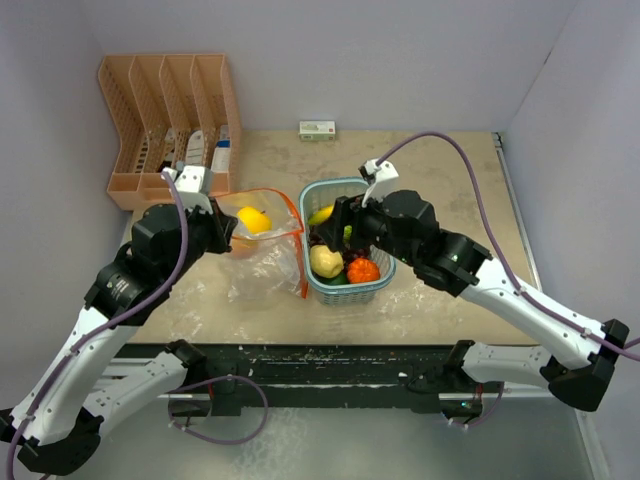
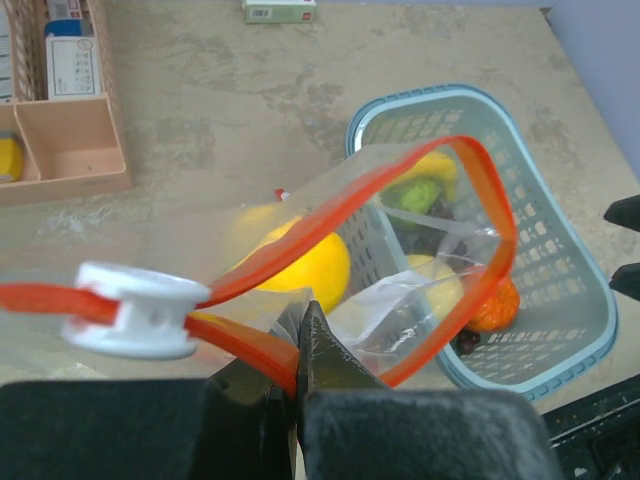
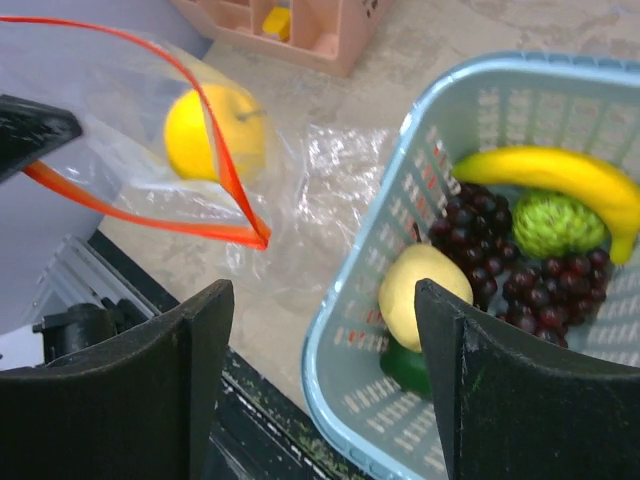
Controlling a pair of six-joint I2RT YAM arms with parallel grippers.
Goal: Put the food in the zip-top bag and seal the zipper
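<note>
The clear zip bag [image 2: 120, 240] with orange zipper edge and white slider [image 2: 135, 310] holds a yellow fruit [image 1: 254, 219]. My left gripper [image 1: 226, 240] is shut on the bag's edge, lifting its opening. My right gripper hangs over the basket [image 3: 350, 300], open, with no bag between its fingers. In the basket lie a banana [image 3: 530, 170], a green round item [image 3: 555, 222], grapes [image 3: 475, 225], a pale round item [image 3: 410, 280], an orange item [image 1: 363, 270] and a dark green item [image 3: 398, 370].
A pink divided organiser [image 1: 125, 130] stands at the back left, a small box [image 1: 317, 130] at the back. The table is clear right of the basket. Walls bound the sides.
</note>
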